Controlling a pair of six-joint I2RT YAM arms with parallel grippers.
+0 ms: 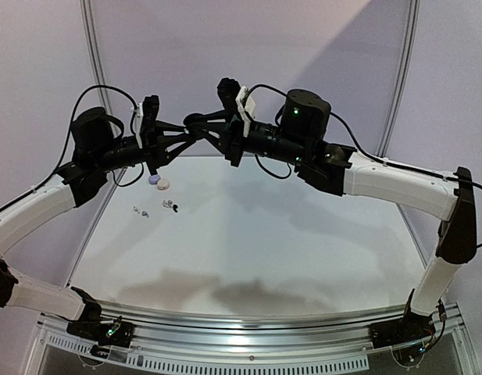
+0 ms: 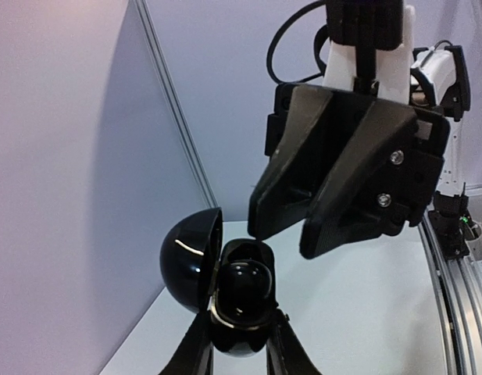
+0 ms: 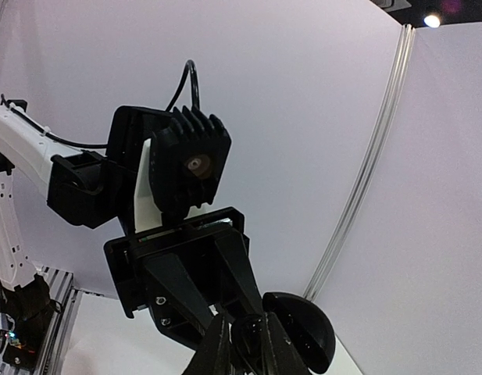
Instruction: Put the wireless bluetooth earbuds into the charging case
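Note:
My left gripper is shut on the black charging case (image 2: 241, 324). The case's domed lid (image 2: 190, 262) stands open to one side, and a glossy rounded part shows inside the body. Right at the case, my right gripper (image 1: 203, 130) nearly touches or touches it in the top view. In the left wrist view its fingers (image 2: 354, 176) stand slightly apart over the case. The right wrist view has the case body (image 3: 244, 336) showing at those narrowly spaced fingertips; whether they hold anything is hidden. No earbud can be made out in either gripper.
On the white table (image 1: 287, 234) far below lie several small pieces (image 1: 170, 205), too small to name surely. A purple disc (image 1: 154, 179) and a pink disc (image 1: 163, 184) lie behind them. The rest of the table is clear.

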